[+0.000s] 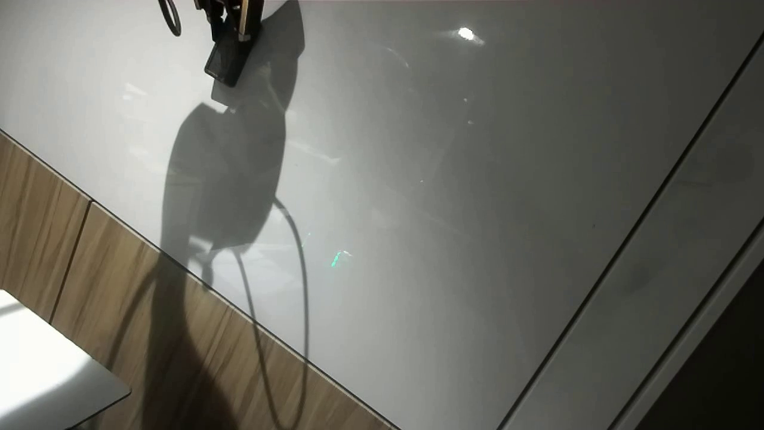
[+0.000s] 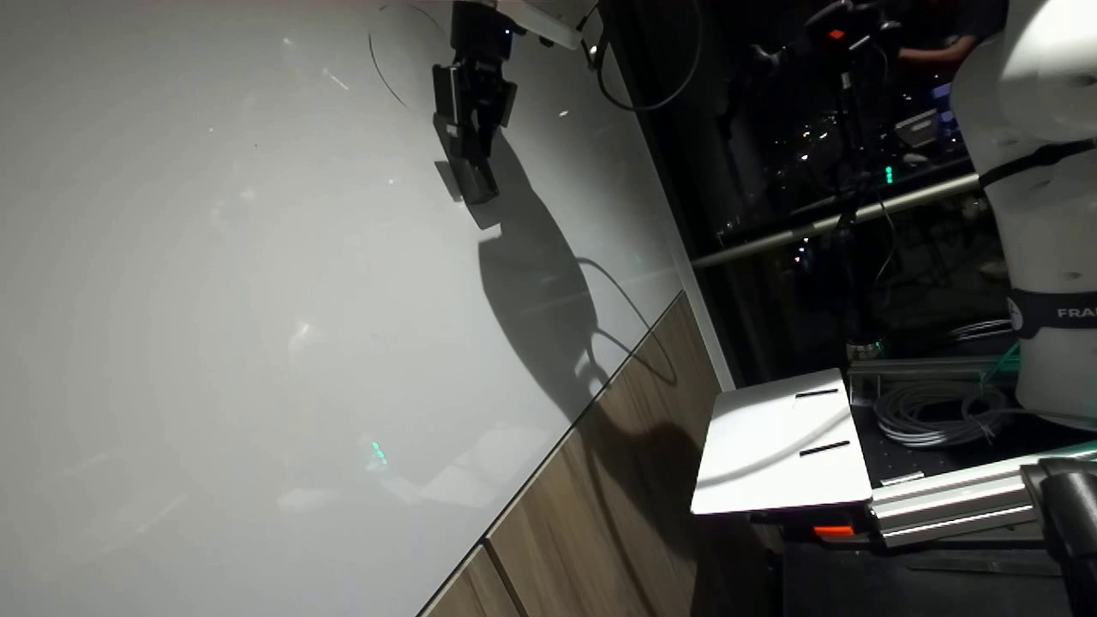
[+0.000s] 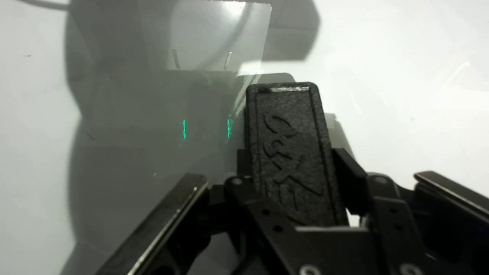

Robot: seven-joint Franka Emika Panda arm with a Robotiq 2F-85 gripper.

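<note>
A black, rectangular block with raised markings on its face point(image 3: 289, 137), much like a board eraser, is held between the two dark fingers of my gripper. One pad presses on each long side of it. In exterior view 1 the block point(image 1: 227, 63) shows at the top left, pointing downward over a glossy white surface point(image 1: 430, 215), with most of the gripper cut off by the frame. Exterior view 2 has the block point(image 2: 475, 183) below the gripper point(image 2: 478, 134). Its shadow lies close by; whether the block touches the surface I cannot tell.
Wood-grain panels point(image 1: 143, 279) border the white surface, and a white plate point(image 2: 782, 442) stands beyond them. A dark gap runs along another edge. Nothing stands on the wide white area; only reflections, faint streaks and the arm's shadow point(image 1: 222, 165) show there.
</note>
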